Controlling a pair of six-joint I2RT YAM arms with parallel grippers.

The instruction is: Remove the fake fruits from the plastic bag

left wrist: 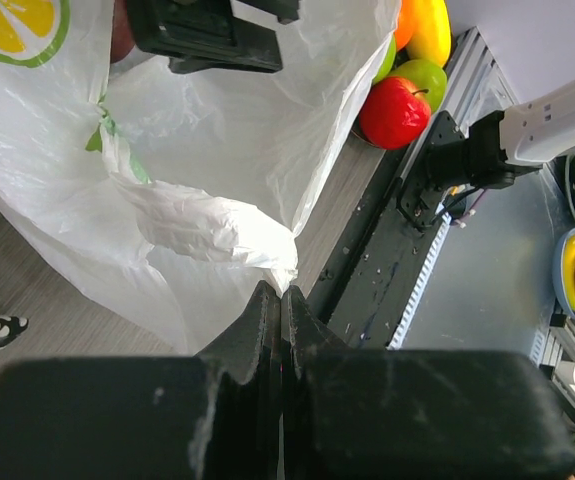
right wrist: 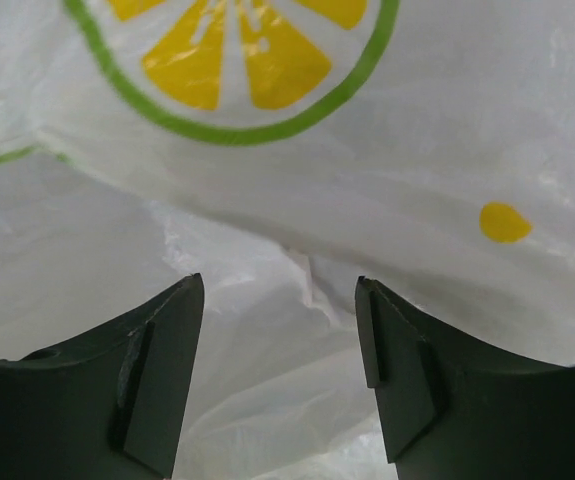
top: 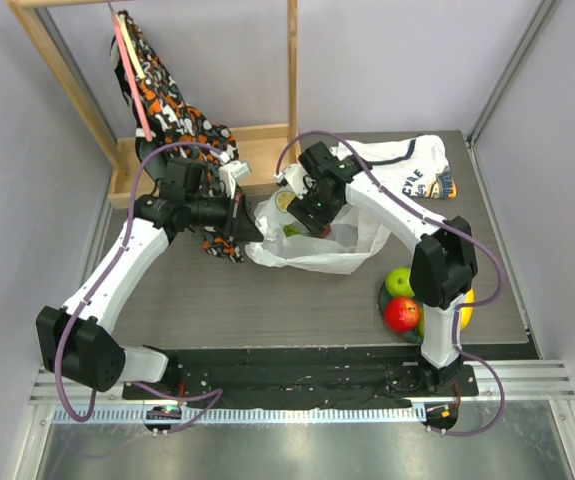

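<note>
The white plastic bag (top: 337, 263) lies spread on the table with its mouth open. My left gripper (top: 260, 237) is shut on a gathered bit of its edge, seen pinched between the fingertips in the left wrist view. Inside the bag is a dark red fruit (top: 326, 231), mostly covered by my right gripper (top: 308, 222). A sliver of that red fruit (left wrist: 121, 32) also shows in the left wrist view, beside the right gripper's black fingers (left wrist: 229, 50). In the right wrist view my right gripper stands open, with only bag film behind the gap.
Right of the bag, a bowl holds a green apple (top: 399, 282), a red apple (top: 402, 314) and other fruits, partly hidden under the right arm. A white cloth bag (top: 407, 165) lies behind. A wooden rack (top: 260, 150) with hanging fabric stands at the back left. The front table is clear.
</note>
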